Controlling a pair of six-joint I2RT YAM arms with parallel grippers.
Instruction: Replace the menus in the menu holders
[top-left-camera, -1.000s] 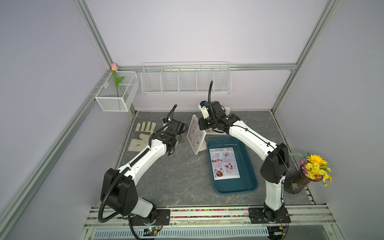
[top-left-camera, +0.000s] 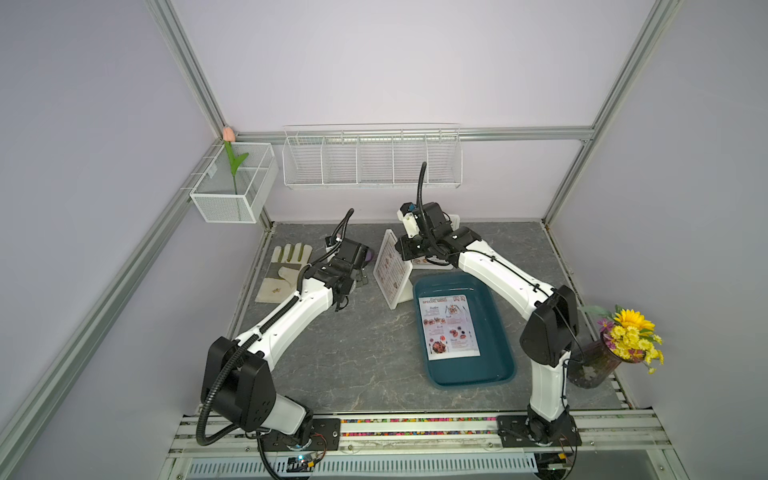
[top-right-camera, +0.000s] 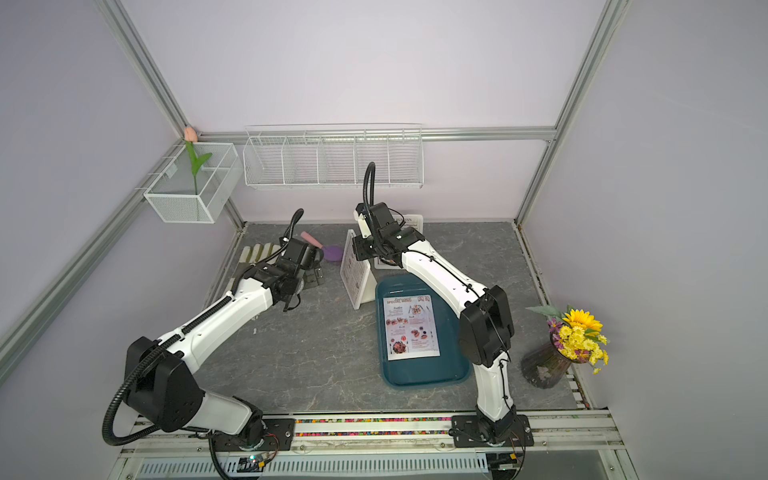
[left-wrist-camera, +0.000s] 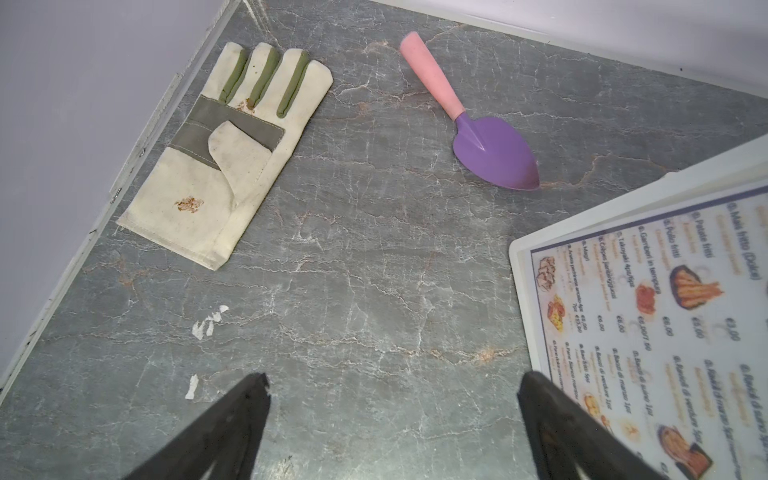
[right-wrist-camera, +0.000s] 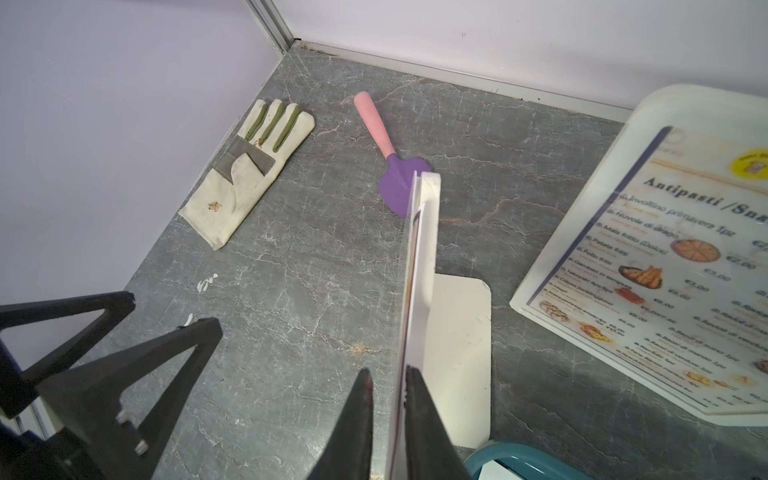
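Note:
One white menu holder (top-left-camera: 393, 269) stands upright on the counter, turned edge-on in the right wrist view, with a printed menu inside it. My right gripper is open, its fingers (right-wrist-camera: 436, 436) on either side of that holder's edge; whether they touch it I cannot tell. To the holder's left, my left gripper is open and empty above bare counter. A second holder with a menu (right-wrist-camera: 696, 280) stands farther back on the right. Another menu (top-left-camera: 449, 326) lies face up in the teal tray (top-left-camera: 497, 372).
A work glove (left-wrist-camera: 212, 160) and a purple trowel (left-wrist-camera: 496, 152) with a pink handle lie at the back left. A vase of yellow flowers (top-left-camera: 632, 328) stands at the right edge. Wire baskets (top-left-camera: 372, 160) hang on the back wall. The front-left counter is clear.

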